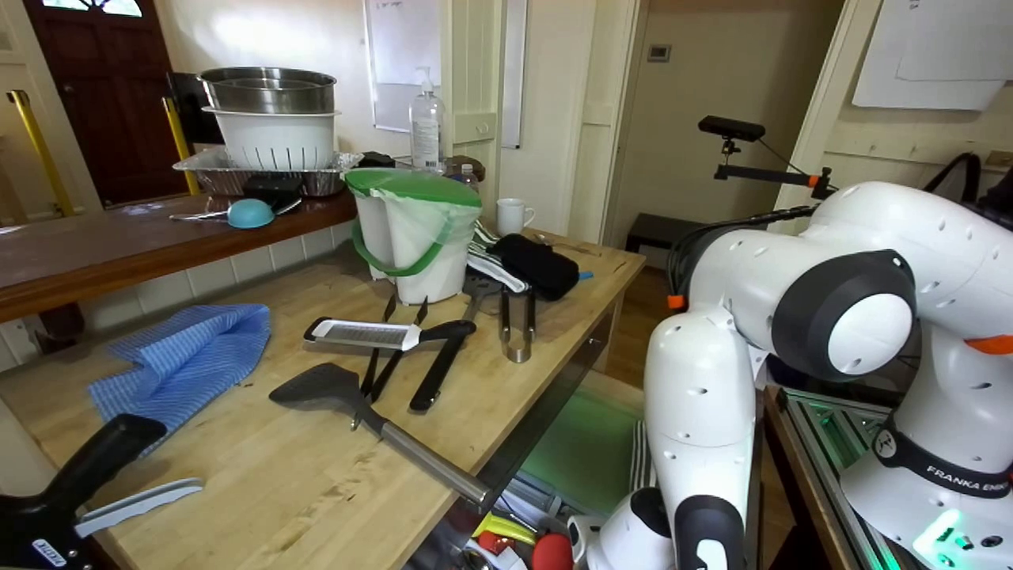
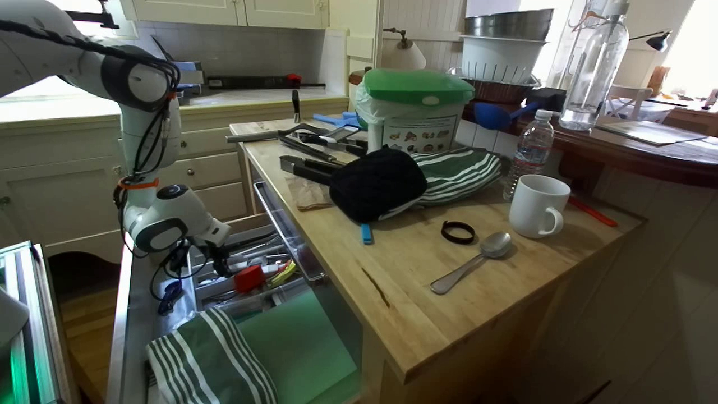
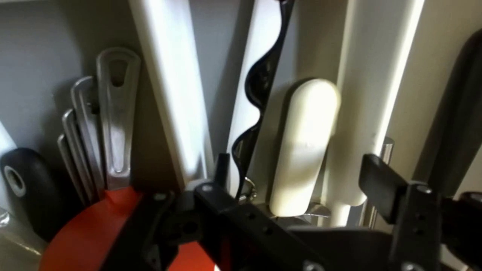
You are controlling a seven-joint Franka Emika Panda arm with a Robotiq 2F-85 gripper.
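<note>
My gripper is over the open drawer, its fingers spread apart. In the wrist view a cream-coloured handle (image 3: 306, 144) lies beyond the gap between them, and nothing appears gripped. A black wavy-edged utensil (image 3: 258, 90) lies left of that handle, while a long white handle (image 3: 361, 108) is on its right. Below the left finger a red round object (image 3: 90, 230) is partly hidden by the gripper. Exterior view 2 has the gripper low in the drawer, close to the red object (image 2: 249, 278). The first exterior view does not show the fingers.
Metal measuring-spoon handles (image 3: 118, 117) and a black handle (image 3: 29, 189) lie left in the drawer. The wooden counter (image 2: 417, 323) overhangs beside it, carrying a spatula (image 1: 418, 456), a grater (image 1: 366, 332), a white bin (image 1: 432, 247) and a mug (image 2: 538, 205). A striped towel (image 2: 212, 357) lies in the drawer's front part.
</note>
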